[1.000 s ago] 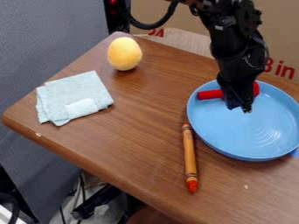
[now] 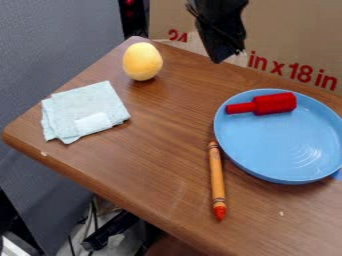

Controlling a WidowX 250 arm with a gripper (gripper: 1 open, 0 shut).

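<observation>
A red cylindrical object (image 2: 271,103) with a short narrower end lies across the upper part of the blue plate (image 2: 283,145). The black gripper (image 2: 225,48) hangs above and behind the plate at the top of the view, apart from the red object. Its upper part is out of frame, and whether its fingers are open or shut is unclear.
An orange crayon (image 2: 215,183) lies left of the plate. A yellow egg-shaped object (image 2: 142,61) stands at the back left, and a folded pale cloth (image 2: 84,111) lies near the table's left edge. The middle of the wooden table (image 2: 147,160) is clear. A cardboard box stands behind.
The gripper has risen up and to the left, away from the plate, uncovering the red object, which stays on the plate.
</observation>
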